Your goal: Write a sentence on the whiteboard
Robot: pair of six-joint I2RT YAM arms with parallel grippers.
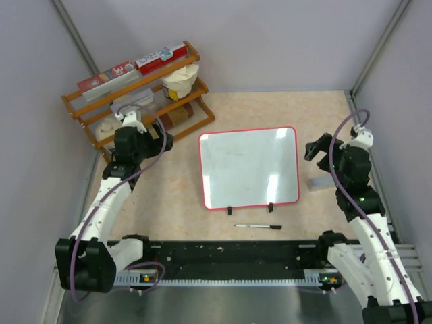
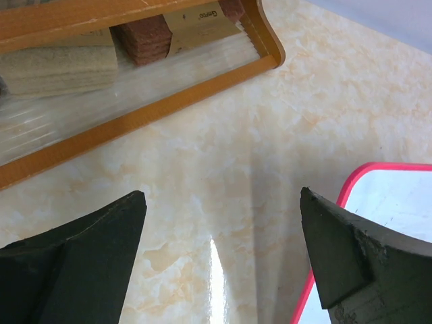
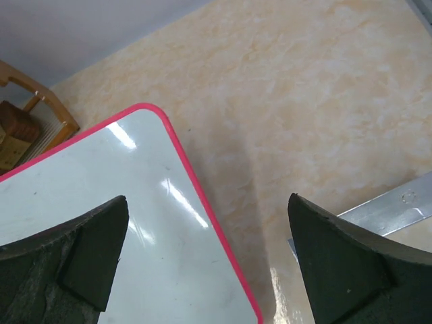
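A blank whiteboard [image 1: 250, 169] with a red-pink rim lies mid-table in the top view. In front of its near edge rests a marker [image 1: 258, 226], white with a black end. My left gripper [image 1: 160, 138] hangs open to the left of the board, near the shelf; bare table shows between its fingers in the left wrist view. Over on the board's right side, my right gripper [image 1: 314, 154] is open too. Its fingers [image 3: 358, 263] have nothing between them in the right wrist view, where the board's corner [image 3: 145, 169] is seen below.
A wooden shelf [image 1: 150, 82] with boxes and containers stands at the back left, close to the left gripper. A flat grey metal piece [image 1: 321, 183] lies under the right arm. Two small black clips [image 1: 271, 207] sit at the board's near edge. Table behind the board is clear.
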